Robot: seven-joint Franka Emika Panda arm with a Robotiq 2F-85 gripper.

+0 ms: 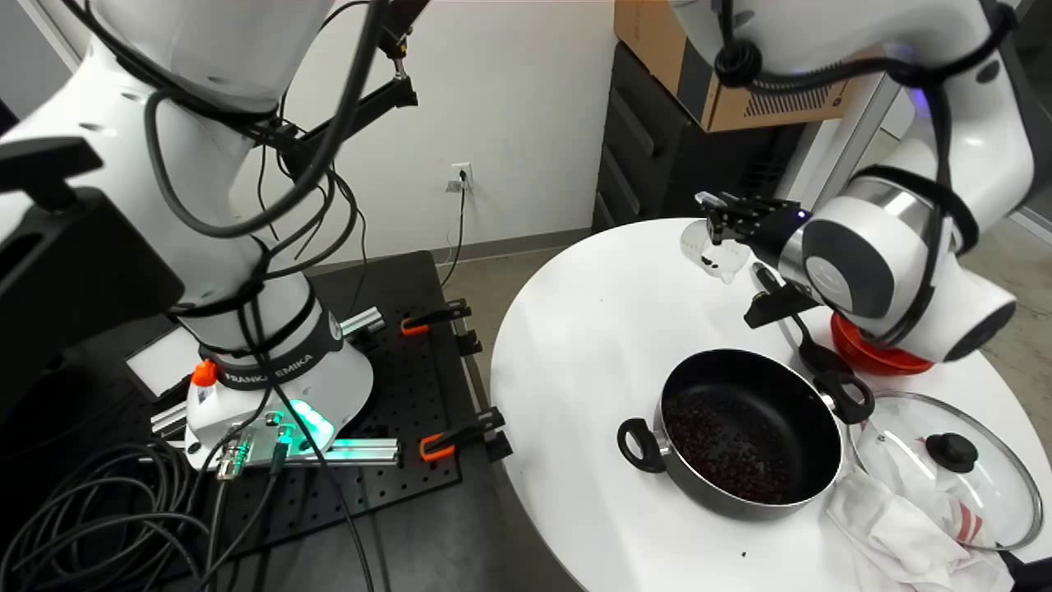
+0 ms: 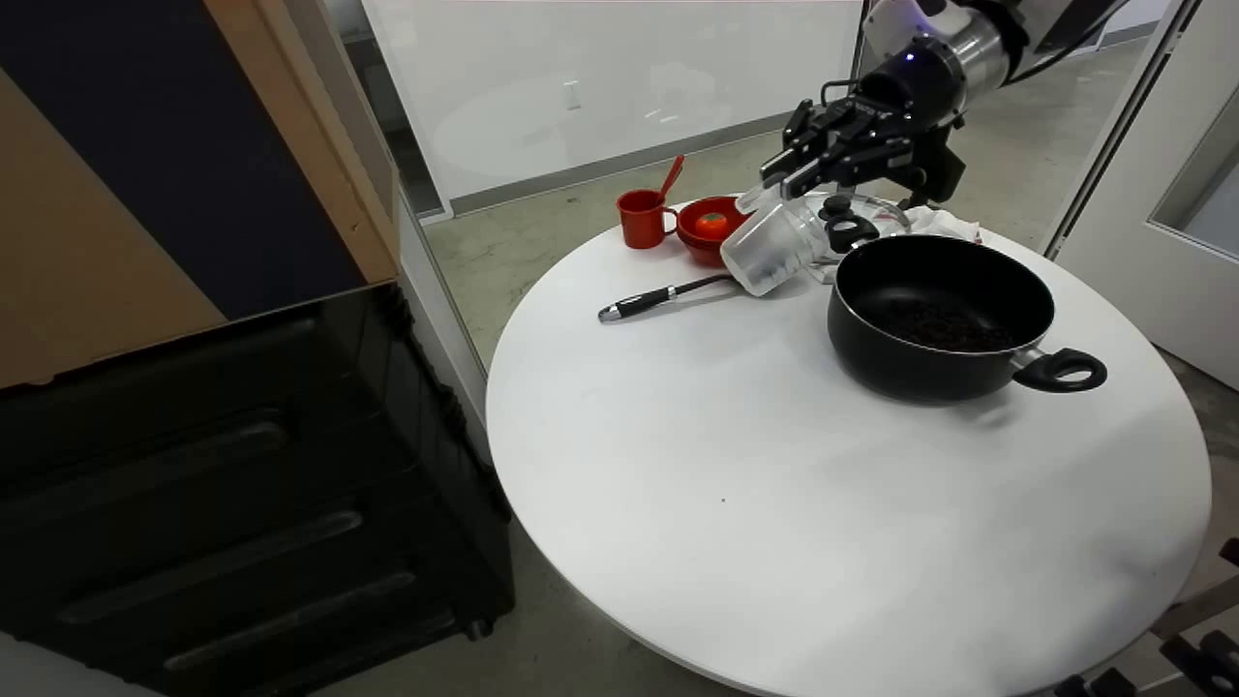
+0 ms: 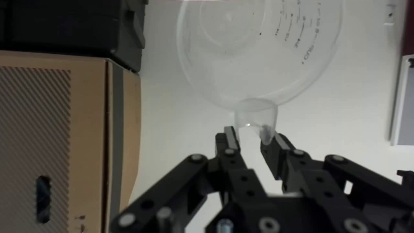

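Observation:
A clear plastic measuring cup hangs tilted above the far part of the table in exterior view 2. My gripper is shut on its handle, which shows between the fingertips in the wrist view. Printed markings line the cup's wall, and it looks nearly empty, with a few dark specks inside in exterior view 1. The black pot stands upright on the white table, with dark red beans spread over its bottom. The cup is beside the pot's far side, not over its opening.
A black-handled utensil, a red bowl holding a tomato and a red mug stand near the cup. A glass lid and white cloth lie beside the pot. The table's near half is clear in exterior view 2.

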